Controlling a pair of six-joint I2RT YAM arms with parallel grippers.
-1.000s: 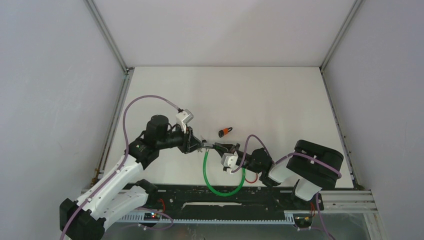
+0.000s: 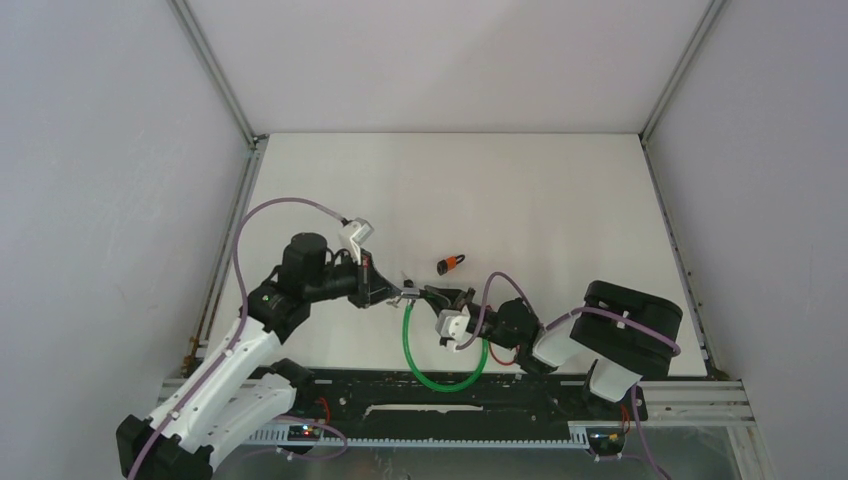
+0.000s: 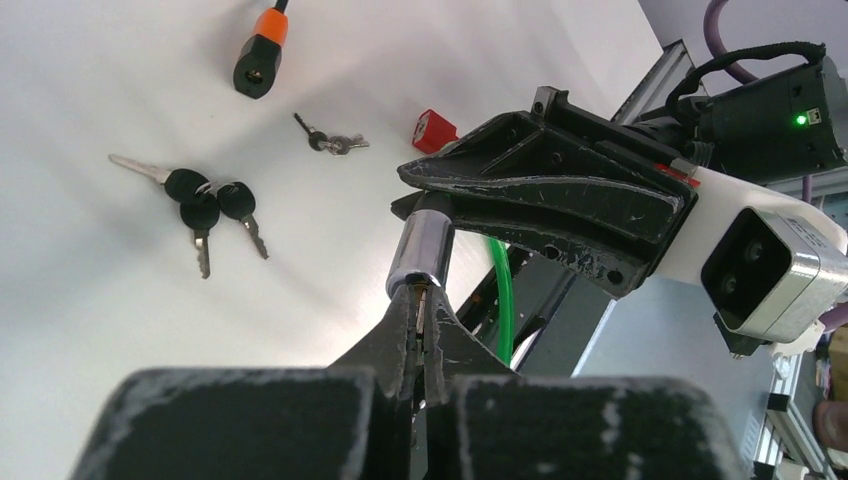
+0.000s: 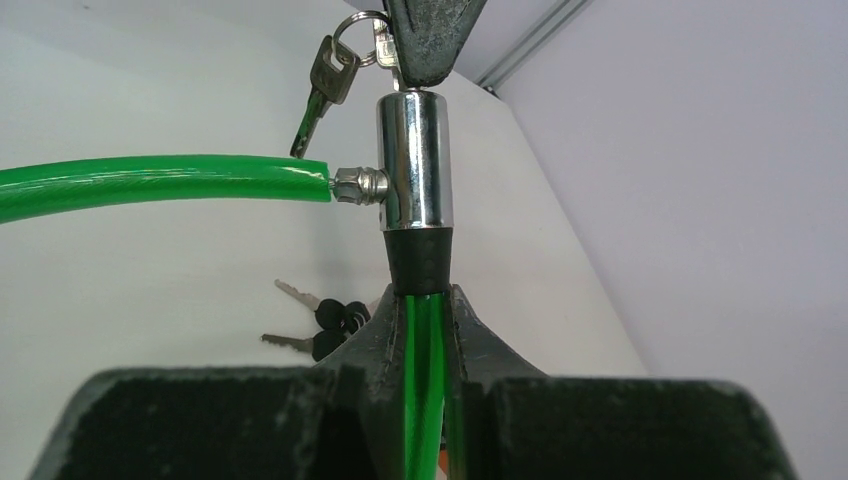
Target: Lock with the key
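The green cable lock (image 2: 408,342) hangs in a loop between the arms. In the right wrist view its chrome cylinder (image 4: 415,160) points away from my right gripper, which is shut on the green cable just behind the black sleeve. At the cylinder's far end my left gripper is shut, with a thin silver-coloured key (image 3: 421,318) between its fingers. The key's blade meets the cylinder's end face; how deep it sits is hidden by the left fingertip. A second key (image 4: 327,75) dangles from the held key's ring (image 4: 358,25).
On the white table lie a bunch of black-headed keys (image 3: 200,210), a smaller key pair (image 3: 338,142), an orange-and-black padlock (image 3: 262,50) and a red block (image 3: 433,131). The far half of the table (image 2: 450,180) is bare.
Both grippers stay at the lock.
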